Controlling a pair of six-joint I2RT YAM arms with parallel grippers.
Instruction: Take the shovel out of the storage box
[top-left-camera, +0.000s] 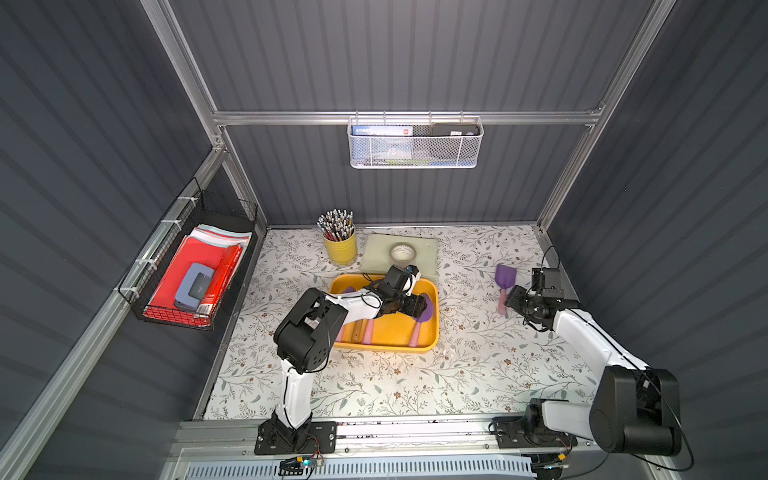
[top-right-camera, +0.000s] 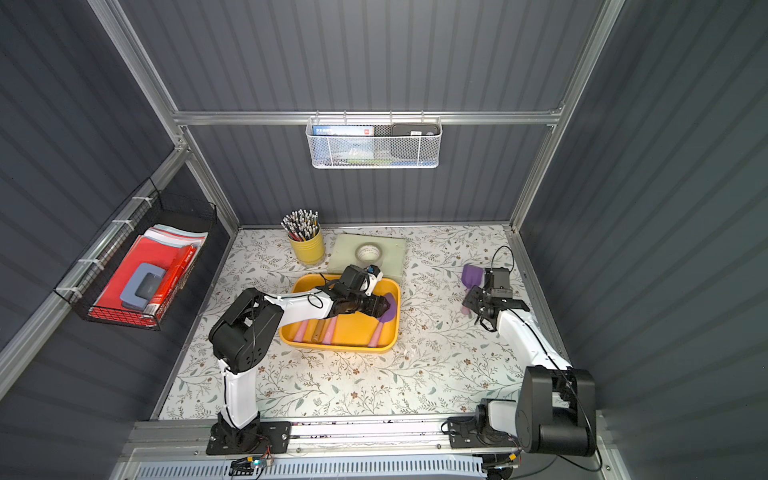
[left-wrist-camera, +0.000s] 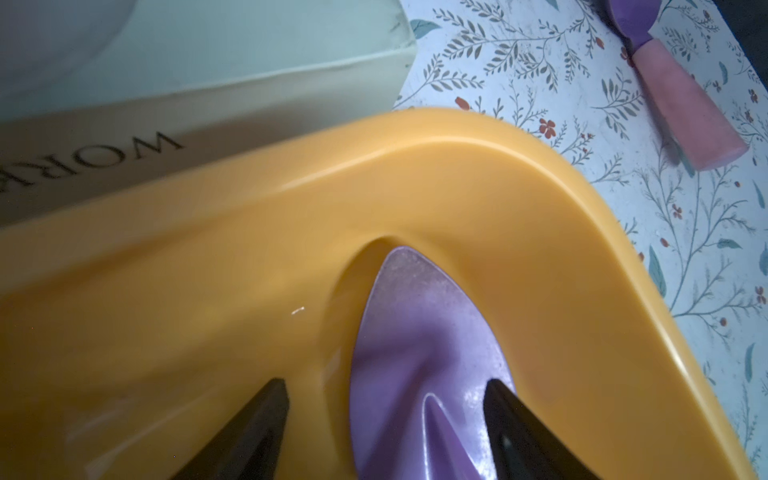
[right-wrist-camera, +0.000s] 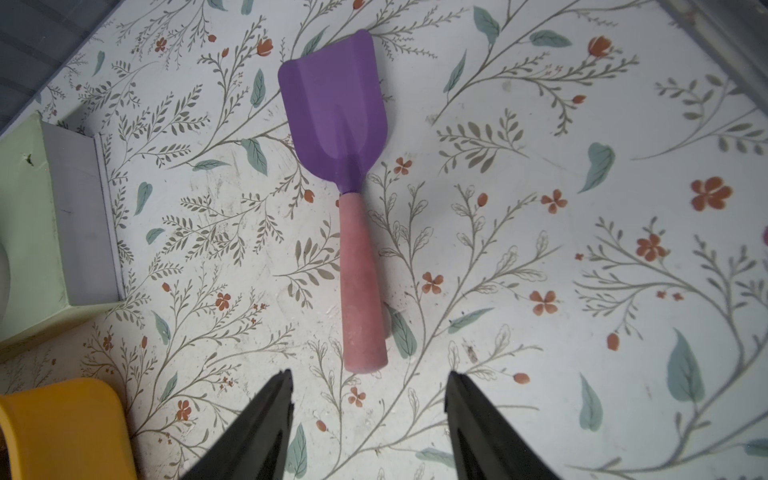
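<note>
Inside the yellow storage box (top-left-camera: 388, 349), at its right end, lies a purple-bladed shovel (left-wrist-camera: 432, 344) with a pink handle (top-left-camera: 415, 336). Over its blade, my left gripper stands open, its fingers on either side of the blade with no grip visible. Another shovel (right-wrist-camera: 340, 112), with a squarer purple blade and pink handle, rests on the table to the right of the box. My right gripper is open just short of that shovel's handle end, nothing between its fingers. Several more handles show in the left part of the box, partly hidden by my left arm.
Behind the box lies a pale green box (top-left-camera: 376, 257) bearing a roll of tape (top-left-camera: 403, 253). A yellow cup of pencils (top-left-camera: 341, 249) stands at the back left. Between the box and the right shovel, the patterned table (top-left-camera: 468, 336) is clear.
</note>
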